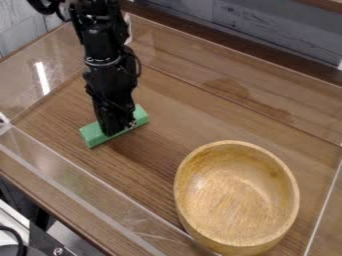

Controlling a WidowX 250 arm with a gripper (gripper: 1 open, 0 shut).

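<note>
The black robot arm reaches down from the top left to a small green block [98,135] lying on the wooden table. The gripper [115,122] is low over the block, covering part of it, and looks shut; whether anything is between its fingers is hidden.
A large tan oval bowl [235,195] sits at the front right of the table [241,90]. The middle and back right of the table are clear. The table's left edge runs toward the lower left, with cables beyond it.
</note>
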